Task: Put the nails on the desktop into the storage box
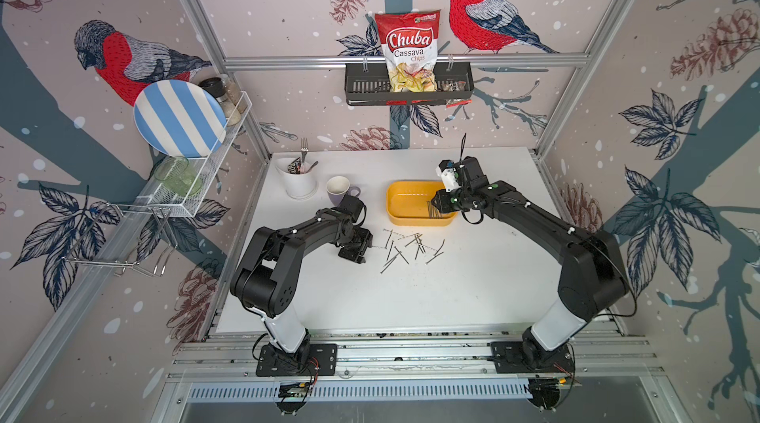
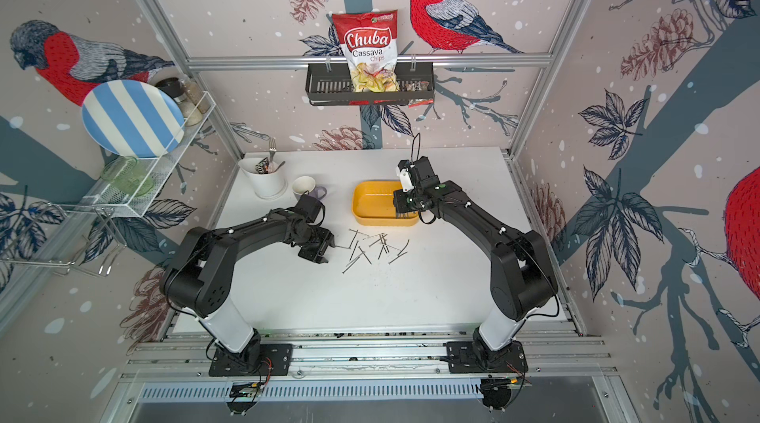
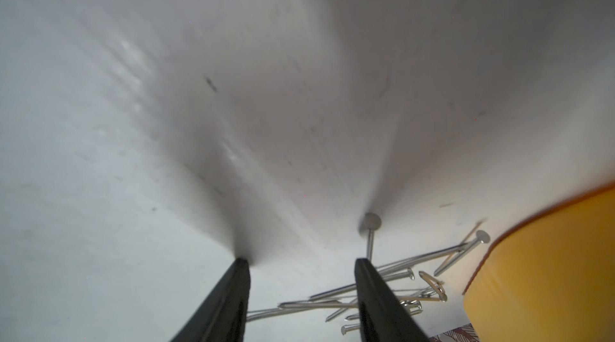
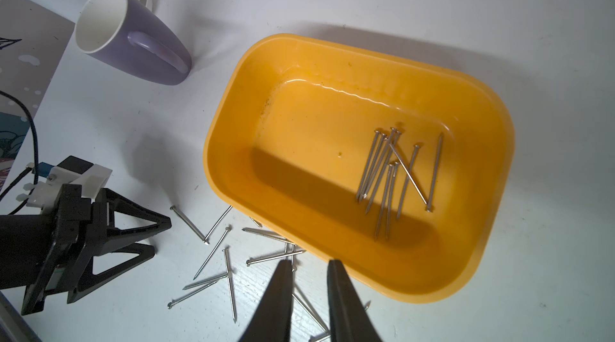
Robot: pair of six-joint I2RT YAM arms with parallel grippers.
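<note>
Several loose nails (image 1: 414,241) lie scattered on the white desktop, just in front of the yellow storage box (image 4: 358,52). Inside that box, a cluster of nails (image 4: 435,172) rests at one end. My left gripper is low over the desk at the left side of the scatter. Its fingers are open, close to the nearest nail (image 4: 188,223) and holding nothing. The right gripper hangs above the box's right end and front edge, partly open. No nail is gripped between its fingers; those seen past the tips lie on the desk.
A purple mug (image 4: 137,37) stands left of the box, and a white utensil pot (image 1: 296,180) is behind it at the back left. The desk's front half is clear. A rack with a striped plate (image 1: 180,120) hangs on the left.
</note>
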